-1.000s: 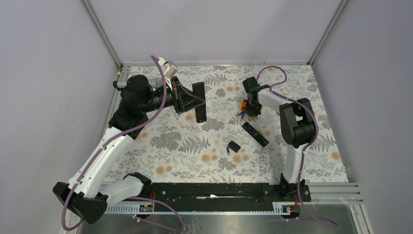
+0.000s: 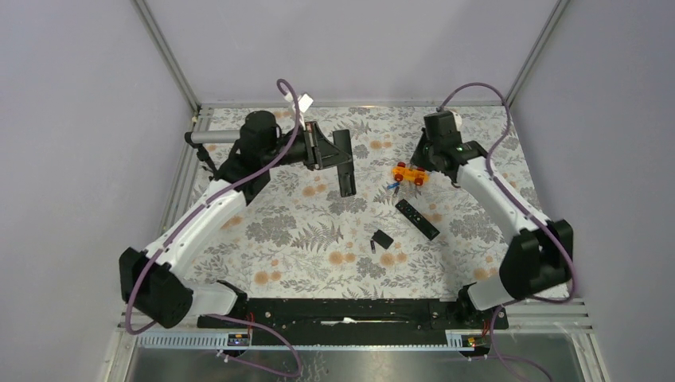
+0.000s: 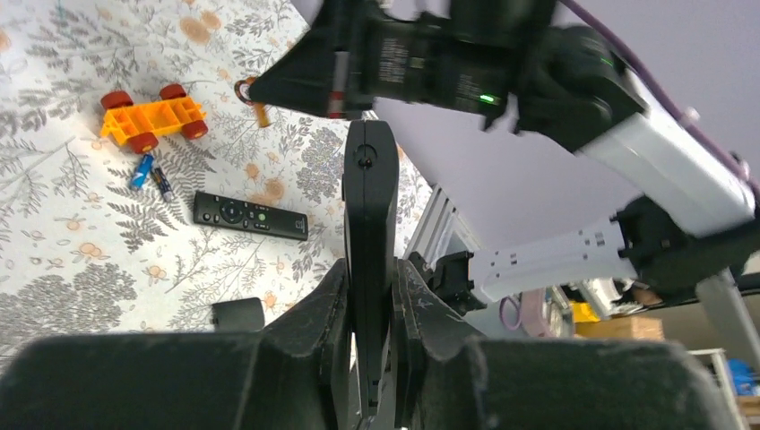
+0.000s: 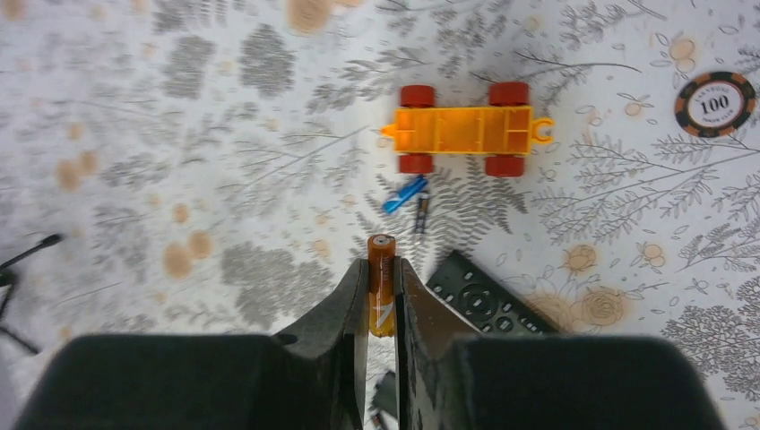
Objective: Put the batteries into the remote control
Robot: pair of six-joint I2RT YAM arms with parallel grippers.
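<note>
My left gripper is shut on a long black remote [image 3: 367, 215], held upright in the left wrist view and seen [image 2: 344, 159] in the top view. My right gripper is shut on an orange-and-black battery [image 4: 382, 255], raised above the table. Below it a blue battery [image 4: 403, 193] and a dark battery [image 4: 422, 211] lie by an orange toy car [image 4: 462, 130]. A second black remote [image 2: 417, 219] lies on the table. A small black piece [image 2: 383, 239] with a slim dark item beside it lies nearer the front.
A poker chip [image 4: 715, 103] lies right of the car in the right wrist view. The patterned tabletop [image 2: 302, 239] is clear at left and front left. Walls and metal rails border the sides and back.
My right gripper has risen from beside the blue battery, now carrying the orange-and-black battery. The left gripper and its remote have moved slightly right and toward the back.
</note>
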